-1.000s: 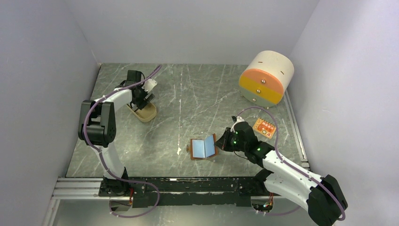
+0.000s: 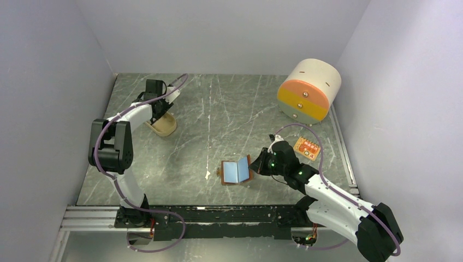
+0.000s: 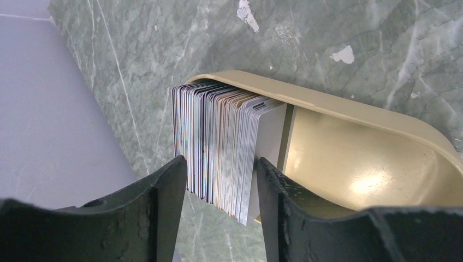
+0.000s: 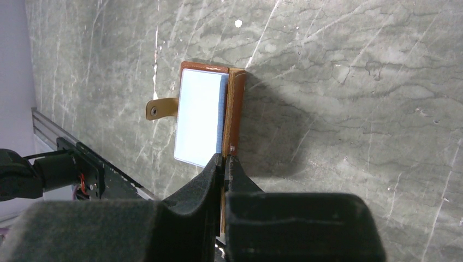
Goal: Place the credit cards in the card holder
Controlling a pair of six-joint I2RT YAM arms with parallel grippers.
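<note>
In the left wrist view a thick row of cards [image 3: 221,147] stands on edge at one end of a cream box [image 3: 377,164]. My left gripper is shut on that row, one finger on each side, with cards filling the space between. From the top, the same box [image 2: 167,126] shows partly beneath the left arm at the far left. The brown card holder [image 2: 230,172] lies spread at front centre, showing pale blue sleeves and a snap tab [image 4: 161,109]. My right gripper is shut on the edge of its raised brown cover [image 4: 236,103].
A rounded cabinet [image 2: 311,90] with coloured drawers stands at the back right. An orange booklet [image 2: 307,148] lies near the right edge, behind the right arm. Between the box and the holder the grey marble table [image 2: 218,114] is clear. Grey walls surround it.
The left gripper has shifted slightly left and toward the back, and the cream box has slid the same way with it. The right arm and card holder look unmoved.
</note>
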